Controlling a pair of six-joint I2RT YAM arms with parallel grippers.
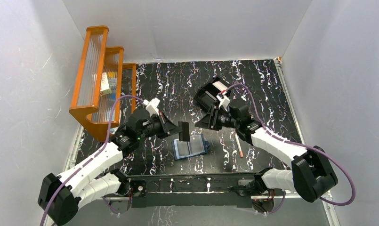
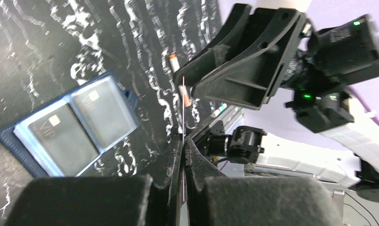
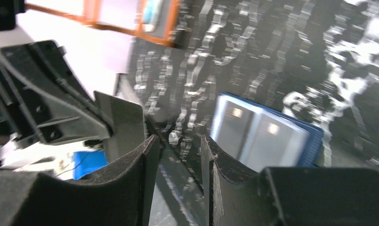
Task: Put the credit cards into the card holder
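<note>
A dark card [image 1: 184, 132] hangs upright between the arms, its near edge pinched by my left gripper [image 1: 179, 128], which is shut on it. Edge-on, the card [image 2: 183, 101] looks like a thin line in the left wrist view; the right wrist view shows its broad grey face [image 3: 127, 123]. Just to the right of the card, my right gripper [image 1: 197, 125] stands part open with nothing between its fingers. Below them the blue card holder [image 1: 190, 147] lies open on the table, two clear-windowed panels facing up [image 2: 86, 122].
An orange-and-white stick [image 1: 239, 145] lies right of the holder. At the back, a black box [image 1: 206, 96] sits behind the right gripper. A wooden rack [image 1: 91, 70] stands at the left. Marble-patterned tabletop around the holder is mostly bare.
</note>
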